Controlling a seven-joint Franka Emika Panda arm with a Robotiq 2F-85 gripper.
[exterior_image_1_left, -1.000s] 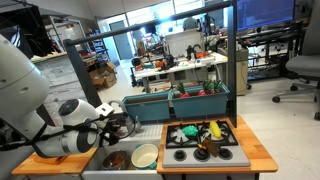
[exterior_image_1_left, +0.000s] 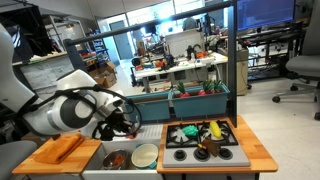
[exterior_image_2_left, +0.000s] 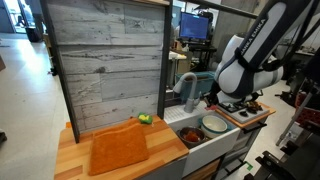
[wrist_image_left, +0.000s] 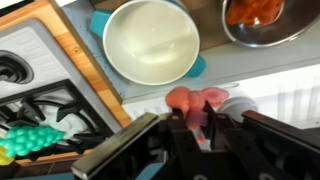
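My gripper is shut on a small pinkish-red object (wrist_image_left: 190, 100), whose kind I cannot make out. In the wrist view it is held just below a white pot (wrist_image_left: 150, 42) with teal handles. A second pot (wrist_image_left: 232, 22), metal, with orange-red pieces in it, lies at the top right of that view. From exterior view 1, the gripper (exterior_image_1_left: 131, 130) hangs over the sink area, above and left of the white pot (exterior_image_1_left: 145, 155). The metal pot (exterior_image_1_left: 116, 160) stands to the left.
A stove (exterior_image_1_left: 203, 148) with toy food, including a yellow piece (exterior_image_1_left: 215, 130) and green grapes (wrist_image_left: 32, 138), stands right of the pots. Behind is a teal rack (exterior_image_1_left: 200, 104). An orange cloth (exterior_image_2_left: 118, 146) lies on the wooden counter (exterior_image_2_left: 72, 155).
The arm has risen and shifted to the right, carrying the gripper from over the metal pot's side toward the white pot. The pots and stove have stayed in place.
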